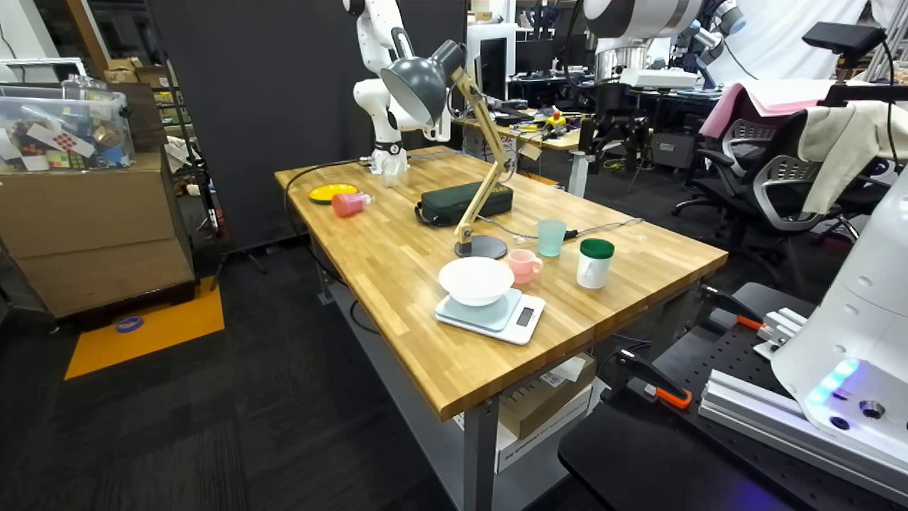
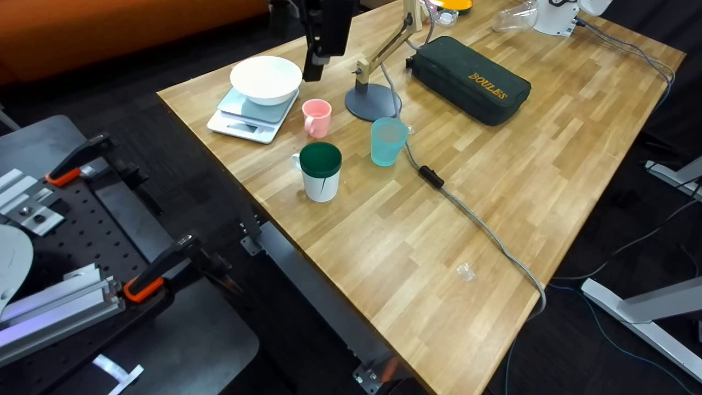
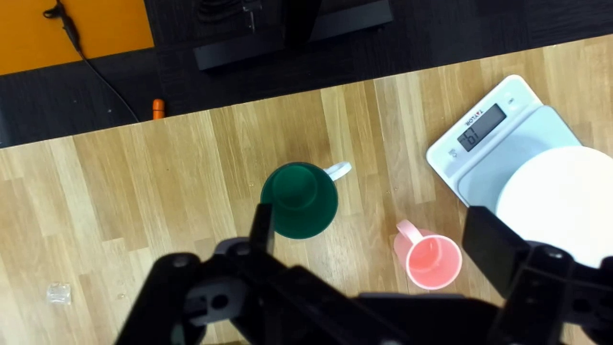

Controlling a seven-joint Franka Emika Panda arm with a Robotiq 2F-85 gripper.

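My gripper hangs open above the table, its two black fingers wide apart and nothing between them. Below it in the wrist view, a white mug with a dark green inside (image 3: 304, 210) lies near the left finger. A small pink cup (image 3: 432, 261) is beneath the right side of the gap, close to the right finger. The white bowl (image 1: 477, 279) rests on the digital kitchen scale (image 1: 523, 320), and the right finger partly covers the bowl from above. Upright beyond the green-and-white mug is a translucent teal cup (image 2: 388, 139).
A desk lamp (image 1: 482, 247) rises behind the pink cup, with a dark green case (image 2: 470, 79) past it. A grey cable (image 2: 490, 233) crosses the wood. Bare tabletop (image 2: 368, 250) lies around the mug's near side.
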